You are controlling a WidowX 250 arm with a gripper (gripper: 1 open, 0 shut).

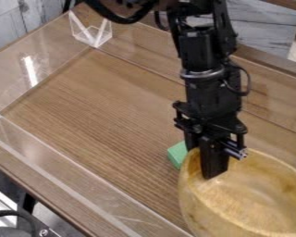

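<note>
The black arm reaches down from the top centre. Its gripper (pixel 215 155) is shut on the rim of a large yellow bowl (pixel 243 208) at the bottom right, which runs out of frame. A small green object (pixel 178 154) lies on the wooden surface just left of the gripper, partly hidden behind the bowl and gripper.
The wooden table (pixel 89 111) is largely clear to the left. A clear plastic rack (pixel 92 28) stands at the back left. A grey board is at the back right, and cables lie at the lower left edge.
</note>
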